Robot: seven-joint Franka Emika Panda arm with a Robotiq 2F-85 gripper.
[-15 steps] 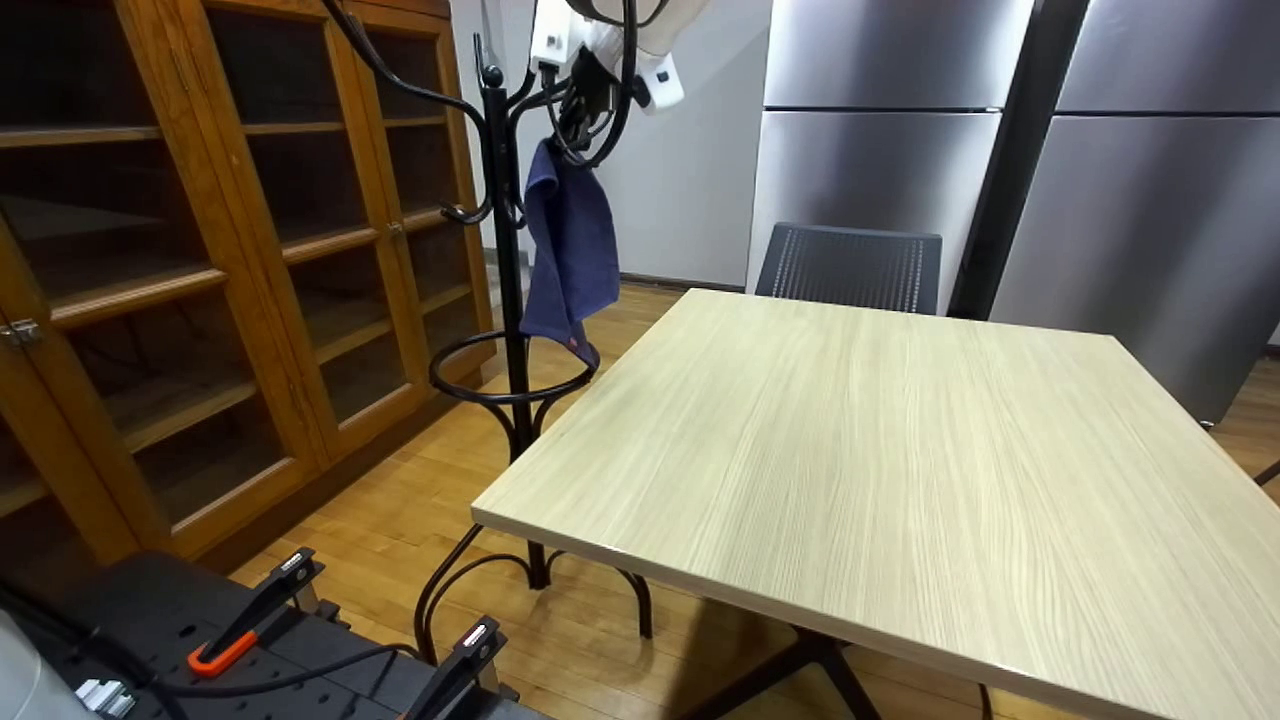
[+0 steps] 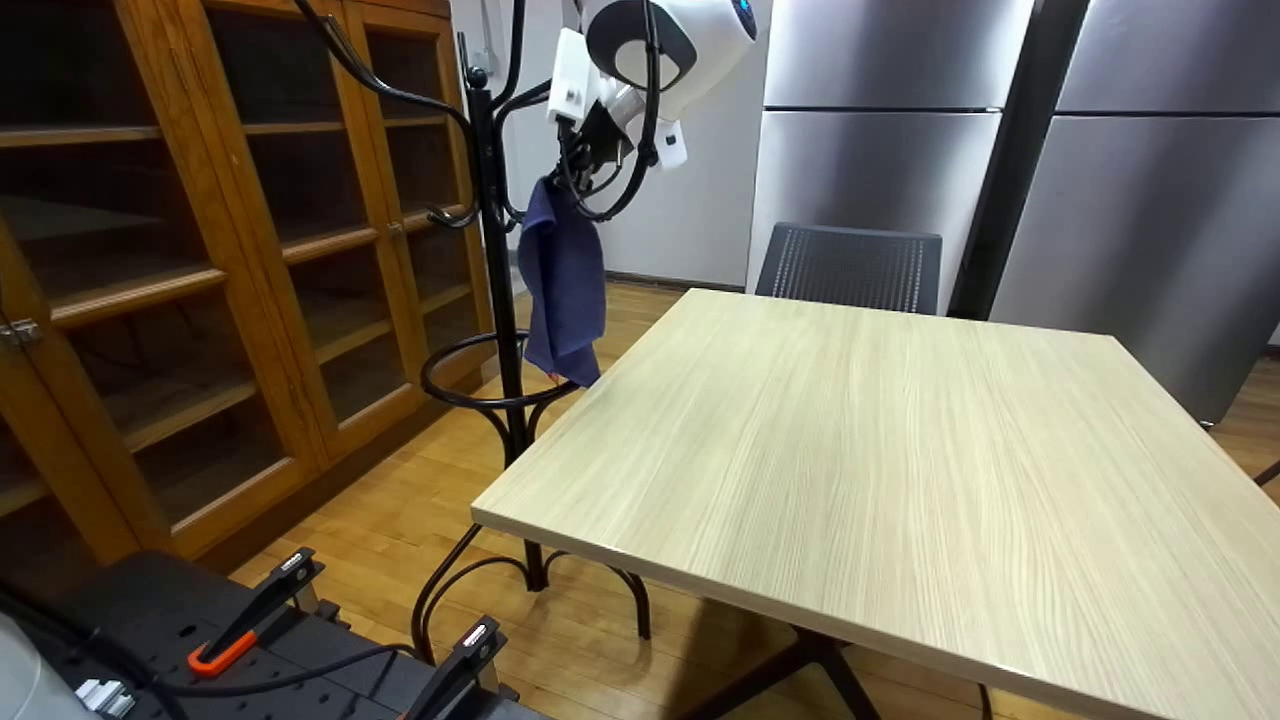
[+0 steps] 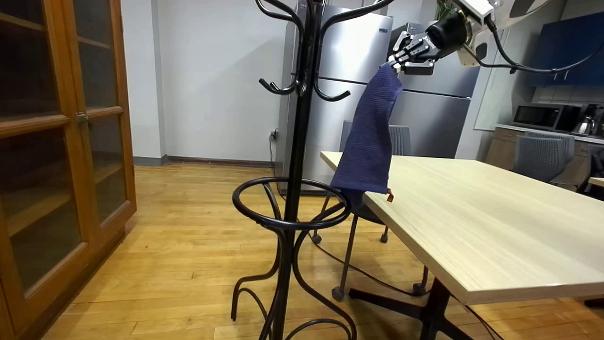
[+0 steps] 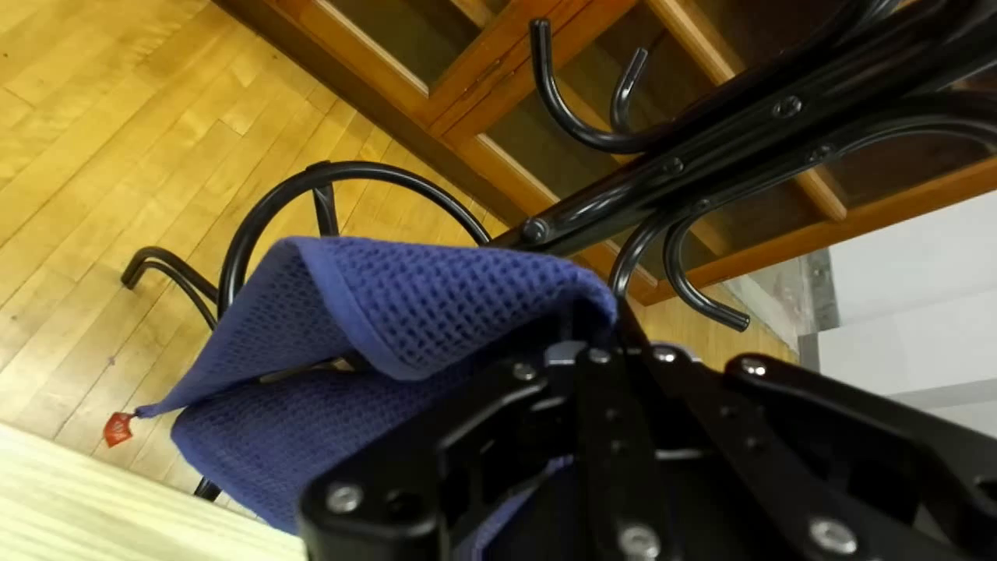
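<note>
A dark blue waffle-weave towel (image 3: 371,133) hangs from my gripper (image 3: 394,61), pinched by its upper end between the shut fingers. In the wrist view the towel (image 4: 374,299) spreads below the fingers, a small red tag (image 4: 118,428) at one corner. To the left of the gripper in exterior view 2 stands a black coat rack (image 3: 300,130); its nearest hook on that side (image 3: 334,96) is apart from the cloth and a little lower than the fingertips. From exterior view 1, the towel (image 2: 561,282) hangs just right of the rack's pole.
A bare light wood table (image 2: 888,456) lies to the right, its edge close to the towel's lower end. Behind the rack is a glass-door wooden cabinet (image 2: 276,240). The rack's ring (image 3: 291,224) sits lower down.
Arm and towel have come down in exterior view 1, the towel's top shifting slightly as it swings. The rack's upper part has also moved slightly left.
</note>
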